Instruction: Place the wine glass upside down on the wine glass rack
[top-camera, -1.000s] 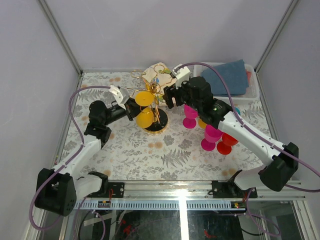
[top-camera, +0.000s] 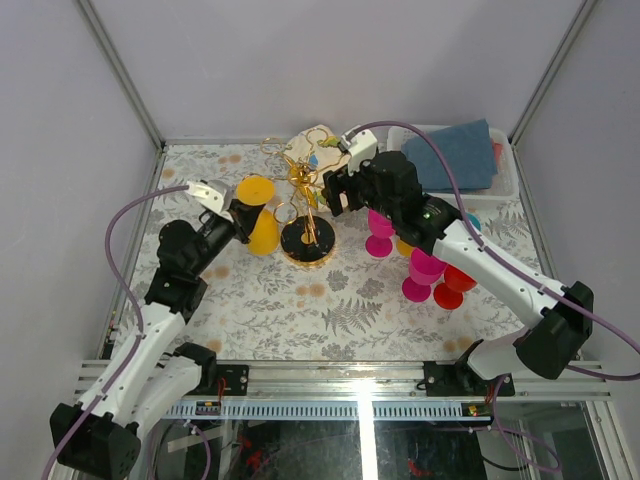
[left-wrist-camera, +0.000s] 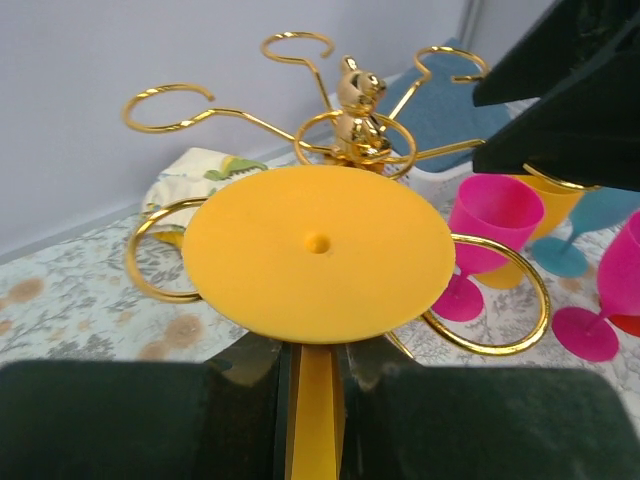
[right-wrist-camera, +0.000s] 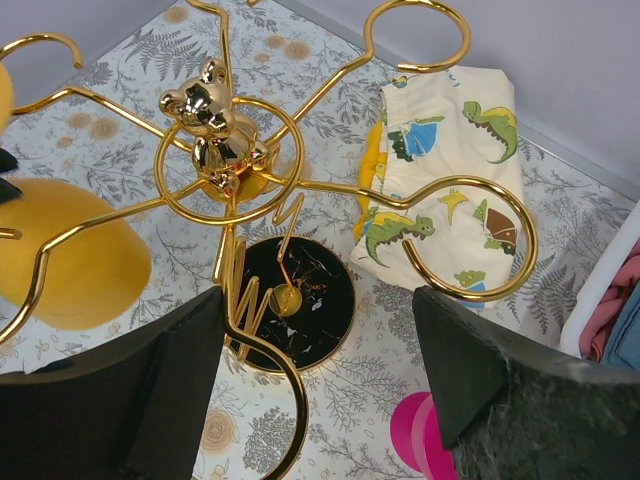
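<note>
A yellow wine glass (top-camera: 263, 232) is held upside down by my left gripper (top-camera: 240, 214), shut on its stem (left-wrist-camera: 315, 410), at the left of the gold rack (top-camera: 305, 185). Its round foot (left-wrist-camera: 317, 250) faces up, with the rack's loops behind it in the left wrist view. My right gripper stands open over the rack's right side; one gold arm of the rack (right-wrist-camera: 290, 365) runs by its left finger, and whether they touch I cannot tell.
Pink, red, yellow and blue glasses (top-camera: 425, 272) stand at the right. A white bin (top-camera: 505, 180) with blue cloth (top-camera: 445, 160) is at the back right. A patterned cloth (right-wrist-camera: 450, 150) lies behind the rack. The front middle is clear.
My left gripper and the yellow glass have moved left, away from the rack's centre. The right arm is nearly unchanged.
</note>
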